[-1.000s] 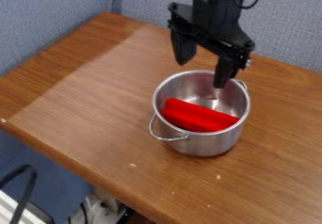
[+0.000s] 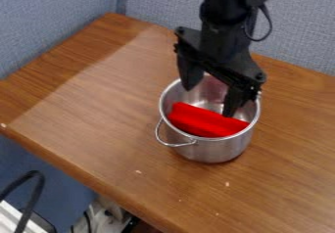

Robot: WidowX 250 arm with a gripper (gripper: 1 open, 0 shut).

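A steel pot (image 2: pixel 197 151) with wire handles stands on the wooden table, holding a red cylindrical object (image 2: pixel 207 121) that lies in its bottom. My black gripper (image 2: pixel 211 90) is open over the pot, its fingers reaching down to the rim and into the upper part of the pot, one on each side, above the red object. I see nothing held between them.
The wooden table (image 2: pixel 78 100) is bare to the left and right of the pot. Grey padded walls stand behind it. Below the table's front left edge are dark cables and other items on a blue surface.
My open gripper has come down from above the pot to the level of its rim. The pot and red object have stayed in place.
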